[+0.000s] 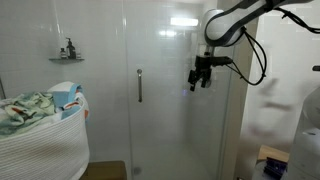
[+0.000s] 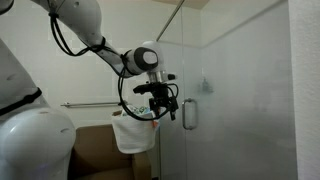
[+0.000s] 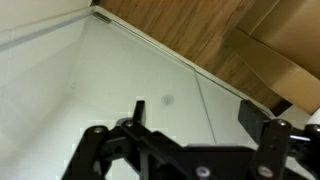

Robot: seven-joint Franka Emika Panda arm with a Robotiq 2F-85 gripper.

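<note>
My gripper [image 1: 196, 84] hangs in front of a glass shower door [image 1: 180, 120], right of the door's vertical metal handle [image 1: 140, 86] and well apart from it. In the wrist view the two dark fingers of the gripper stand wide apart, with only the pale glass behind them and nothing held. From the second exterior view, the gripper [image 2: 168, 110] shows left of the handle [image 2: 189, 113], with a gap between them.
A white basket [image 1: 45, 150] of cloths stands at the left. Bottles [image 1: 68, 47] sit on a small wall shelf. A brown box [image 1: 104, 170] is on the floor. The wrist view shows wooden floor [image 3: 185, 25] and cardboard [image 3: 270, 65].
</note>
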